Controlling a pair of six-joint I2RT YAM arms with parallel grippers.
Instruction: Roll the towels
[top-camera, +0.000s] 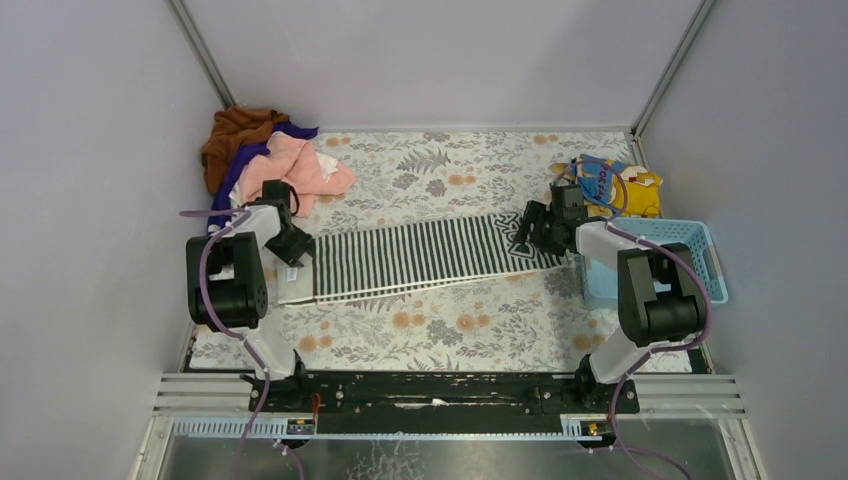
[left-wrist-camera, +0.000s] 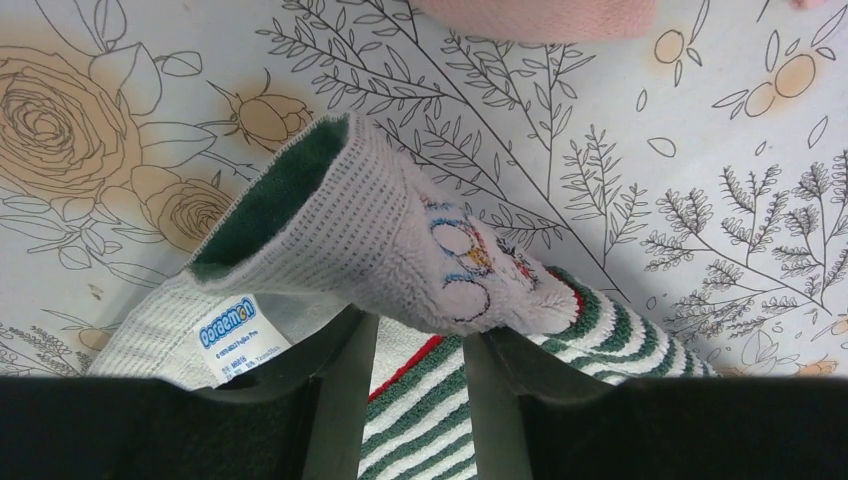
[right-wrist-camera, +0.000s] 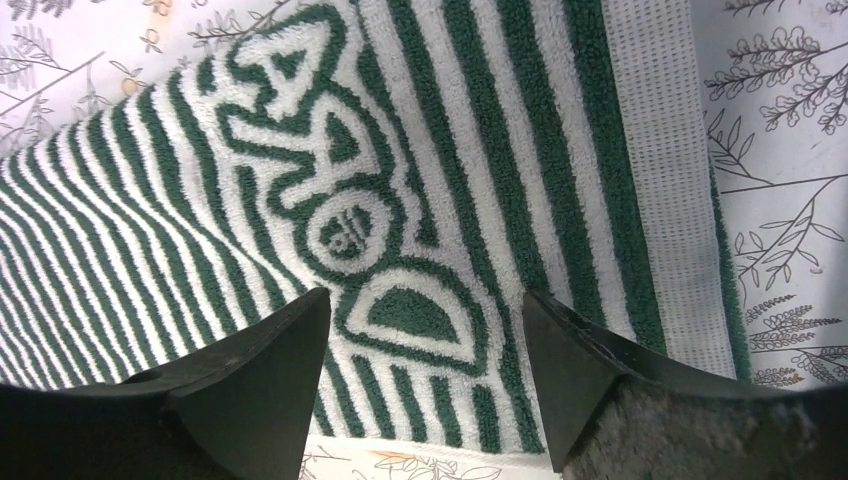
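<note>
A green-and-white striped towel (top-camera: 420, 255) lies folded lengthwise in a long strip across the table. Its left end is a plain white border with a label (left-wrist-camera: 238, 335). In the left wrist view the far corner (left-wrist-camera: 370, 220) of that end stands raised and curled, showing green inside. My left gripper is over this end, part open, its fingertips at the raised fold; whether any cloth is pinched between them is unclear. My right gripper is open above the lettered right end (right-wrist-camera: 410, 310), with the cloth flat beneath it.
A heap of brown, purple and pink towels (top-camera: 290, 170) is at the back left, just beyond my left gripper. A light-blue basket (top-camera: 600, 285) stands on the right, with blue and yellow cloths (top-camera: 645, 195) behind it. The table is otherwise clear in front of and behind the strip.
</note>
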